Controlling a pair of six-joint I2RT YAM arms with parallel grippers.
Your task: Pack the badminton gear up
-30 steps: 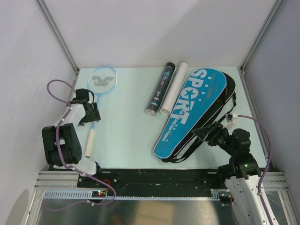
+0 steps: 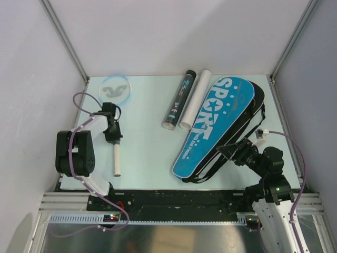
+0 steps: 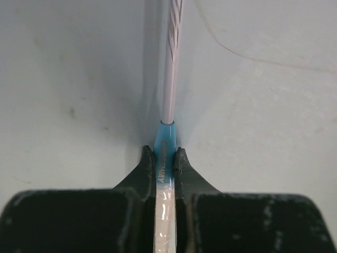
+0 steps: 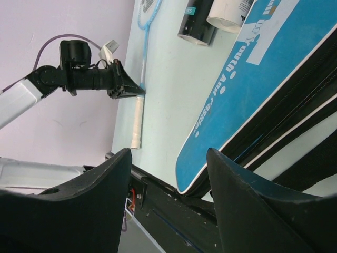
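Note:
A light-blue badminton racket (image 2: 117, 158) lies on the left of the white table, head toward the back. My left gripper is shut on the racket's blue cone above the grip, seen close in the left wrist view. The blue-and-black SPORT bag (image 2: 211, 126) lies diagonally on the right half. To its left, a black shuttle tube (image 2: 179, 100) and a white tube (image 2: 195, 100) lie side by side. My right gripper stands open with nothing between its fingers, over the bag's front end.
The table's middle, between racket and tubes, is bare (image 2: 147, 142). Walls border the back and both sides; a dark rail runs along the front edge (image 2: 168, 197).
My left gripper has moved right, and the racket's handle has swung right with it while the head stays near the same place. The right arm is nearly unchanged.

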